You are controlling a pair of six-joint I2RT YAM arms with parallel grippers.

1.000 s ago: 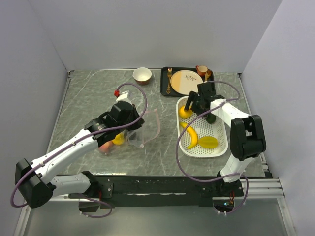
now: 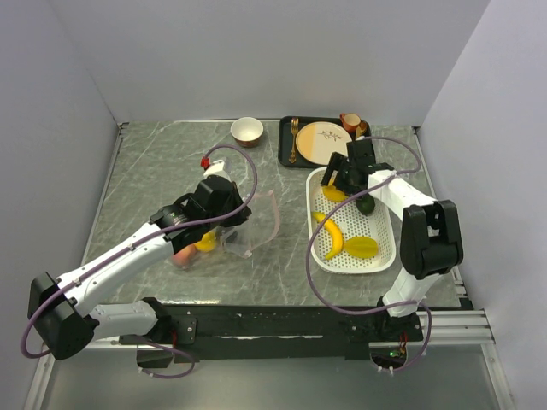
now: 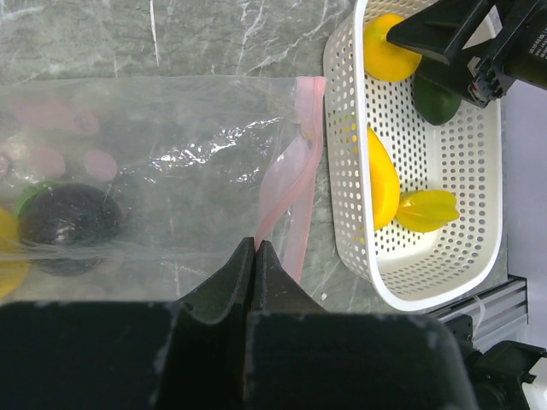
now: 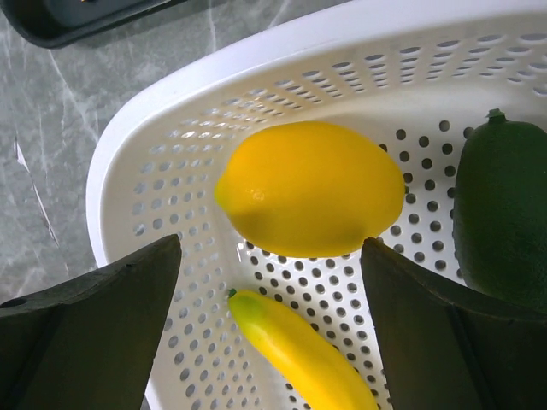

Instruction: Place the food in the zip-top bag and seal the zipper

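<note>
A clear bag (image 3: 197, 162) with a pink zip edge lies on the table, and a dark round food (image 3: 68, 226) shows inside it. My left gripper is shut on the bag at its pink mouth. In the white basket (image 4: 128, 137), a yellow lemon-like fruit (image 4: 312, 188) lies against the far wall, on its side. My right gripper stands open above it, fingers spread and nothing between them. Also in the basket are a banana (image 4: 299, 350), a green avocado (image 4: 508, 205) and a yellow star fruit (image 2: 361, 247).
Behind the basket sits a black tray (image 2: 285, 154) with a plate (image 2: 323, 143), a fork (image 2: 294, 137) and a cup (image 2: 349, 122). A bowl (image 2: 247, 130) stands at the back. Table between bag and basket is narrow; the left back is clear.
The lemon-like fruit has turned and shifted right in the basket. My right gripper has risen, still open. The left gripper kept its hold on the bag.
</note>
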